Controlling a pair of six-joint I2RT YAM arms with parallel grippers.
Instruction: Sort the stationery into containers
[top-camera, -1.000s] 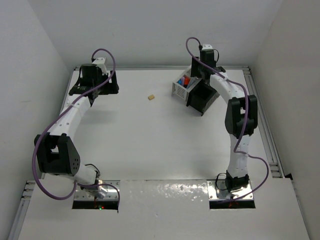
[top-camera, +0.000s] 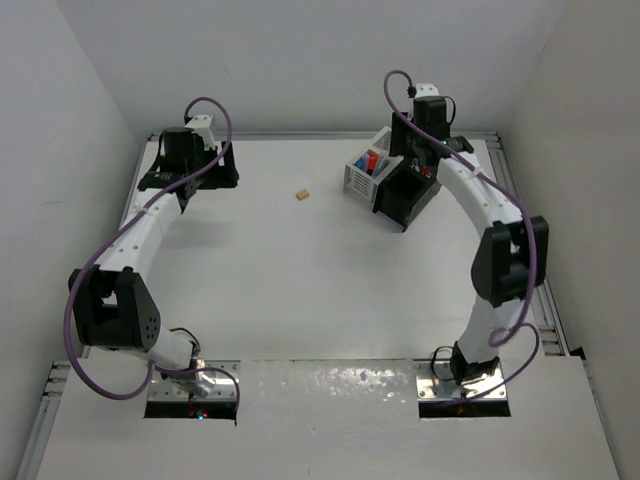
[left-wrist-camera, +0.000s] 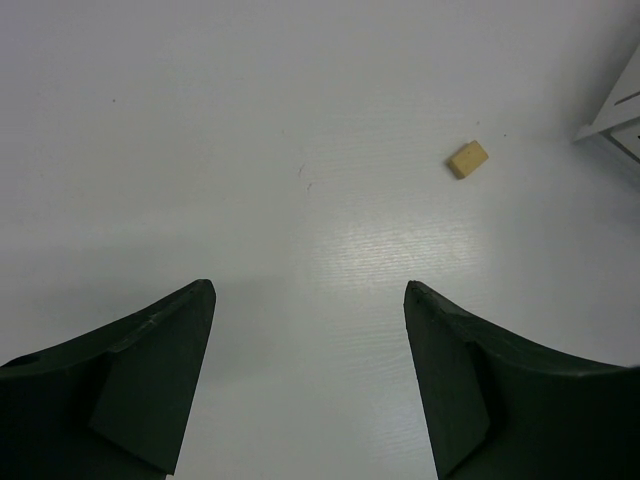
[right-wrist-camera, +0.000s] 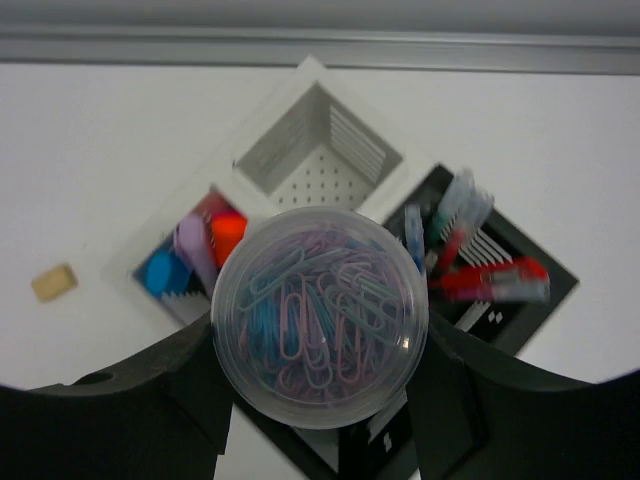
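Note:
Over the right side of the table, my right gripper is shut on a round clear tub of paper clips (right-wrist-camera: 318, 290), its fingers at either side. Beneath it are a white container (right-wrist-camera: 395, 190) with an empty perforated compartment and a black container (right-wrist-camera: 540, 262). Blue, purple and orange items (right-wrist-camera: 195, 245) lie in the white one's left compartment; pens and red-handled items (right-wrist-camera: 490, 275) lie in the black one. A small tan block (left-wrist-camera: 467, 159) rests on the bare table. My left gripper hangs open at the left with nothing between its fingers.
The white table (top-camera: 290, 270) is free in its middle and front. A metal rail (top-camera: 280, 136) borders the back. The right arm and tub hide part of the containers.
The right arm has swung outward to the right, and its gripper has shifted slightly right above the containers. The left arm, the block and the containers have stayed put.

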